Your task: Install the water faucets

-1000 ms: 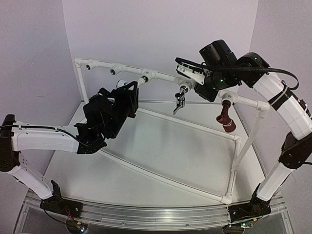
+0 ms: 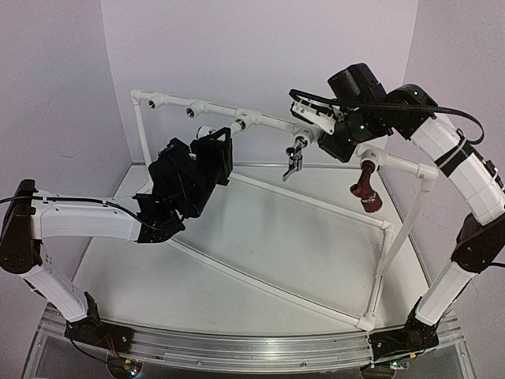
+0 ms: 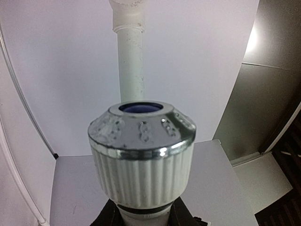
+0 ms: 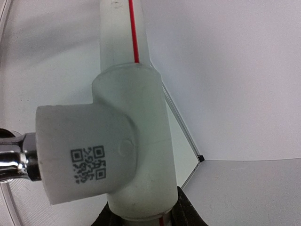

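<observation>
A white faucet with a ribbed head and chrome collar [image 3: 143, 176] fills the left wrist view. My left gripper is shut on its neck. In the top view, this faucet's white end [image 2: 237, 127] meets a tee [image 2: 247, 118] on the upper pipe; how deep it sits cannot be told. My right gripper is shut on the pipe [image 4: 117, 35], just beside a tee with a printed code [image 4: 87, 148]. From that tee a chrome faucet [image 2: 293, 162] hangs. A dark red faucet [image 2: 365, 189] hangs from a tee farther right.
Two empty tees [image 2: 156, 100] sit on the upper pipe's left part. The lower frame pipe [image 2: 268, 290] crosses the white floor [image 2: 292, 237], which is otherwise clear. Walls stand close at the back and both sides.
Compared with about a second ago, the upper pipe's left end has shifted right, and my left arm has moved right along with it. My right arm shifted slightly.
</observation>
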